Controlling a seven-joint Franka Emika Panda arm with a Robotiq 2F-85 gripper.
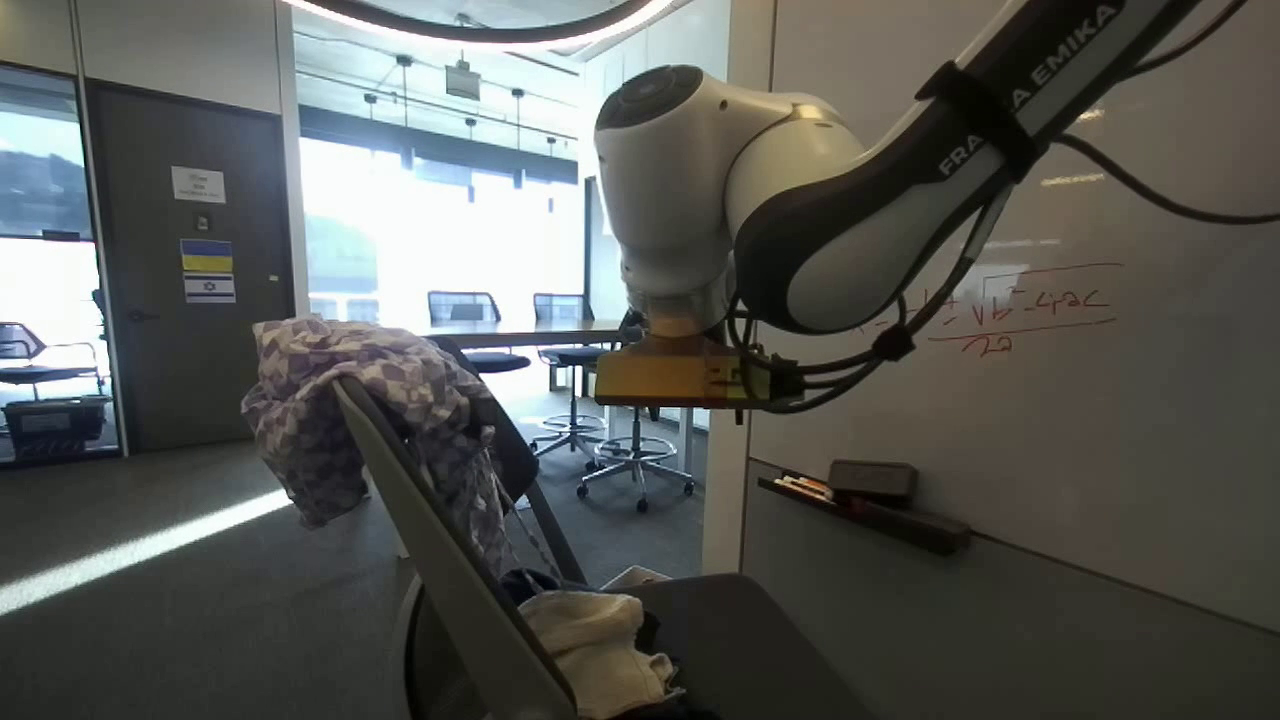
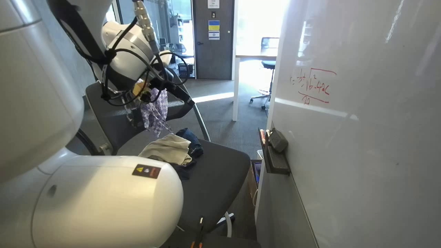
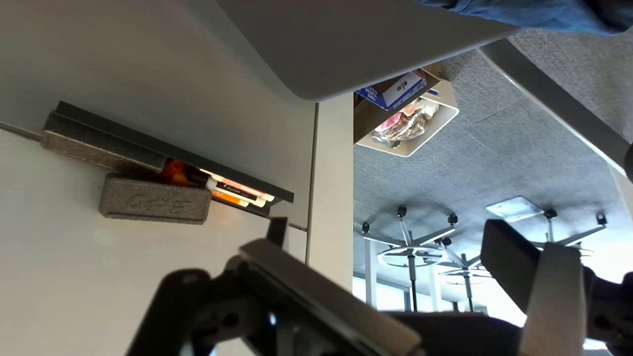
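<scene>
In the wrist view my gripper is open, its two fingers wide apart with nothing held between them. Exterior view 1 shows the orange-yellow gripper body in the air, above the chair seat and right of the chair's back; its fingers are hard to make out there. A purple-and-white checked cloth hangs over the backrest. On the dark seat lie a cream cloth and a dark blue cloth. A strip of blue cloth shows at the wrist view's top edge.
To the right stands a whiteboard with red writing. Its marker tray holds several markers and an eraser. Low beside the seat is an open box with things in it. The front part of the seat is bare.
</scene>
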